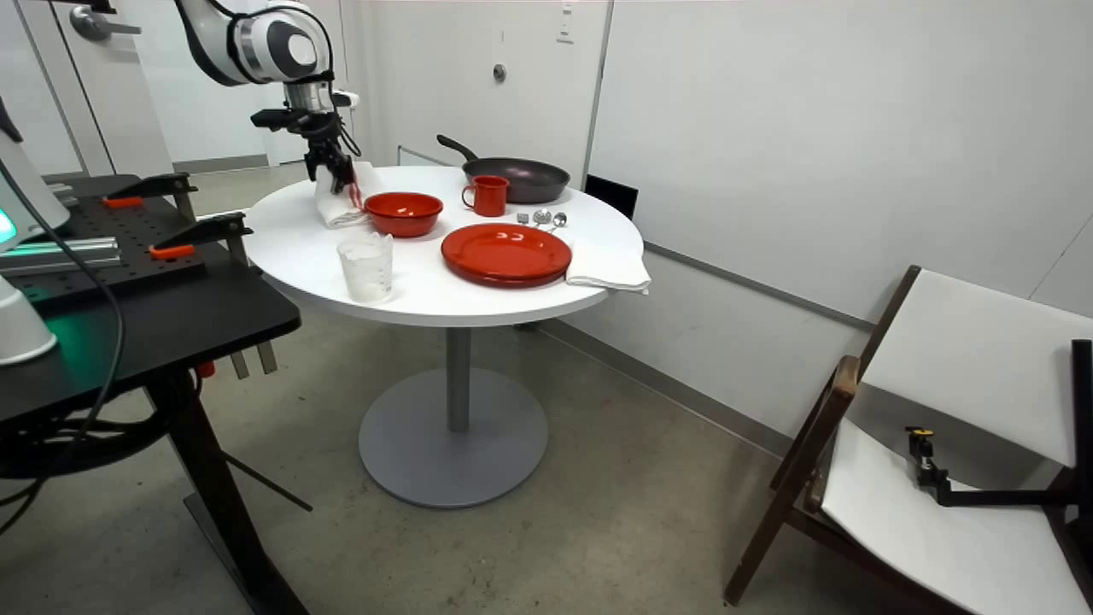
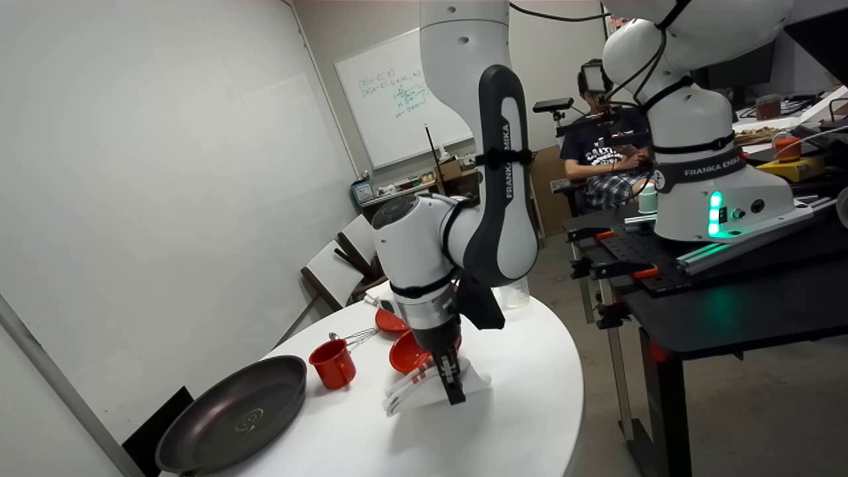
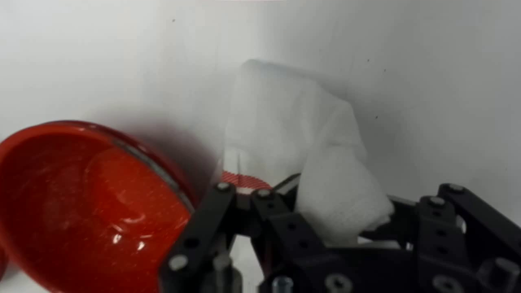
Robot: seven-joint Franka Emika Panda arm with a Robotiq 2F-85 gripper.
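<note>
A white towel with red stripes [image 1: 333, 208] hangs from my gripper [image 1: 342, 184] at the far left of the round table. My gripper is shut, with a bunched fold of the towel between its fingers. In the wrist view the towel [image 3: 278, 112] rises over the dark finger parts, which hide much of the lower end. From the other side, the towel [image 2: 433, 392] spreads beneath the fingers, close to the tabletop; whether its lower edge touches cannot be told. A red bowl [image 3: 88, 195] stands right beside it.
On the white table [image 1: 307, 261] are a clear plastic cup [image 1: 366, 268], red plates [image 1: 507, 253], a red mug [image 1: 487, 196], several utensils [image 1: 540, 217], a black pan [image 1: 520, 180] and another white cloth [image 1: 606, 266]. Bare tabletop lies on the towel's side away from the bowl.
</note>
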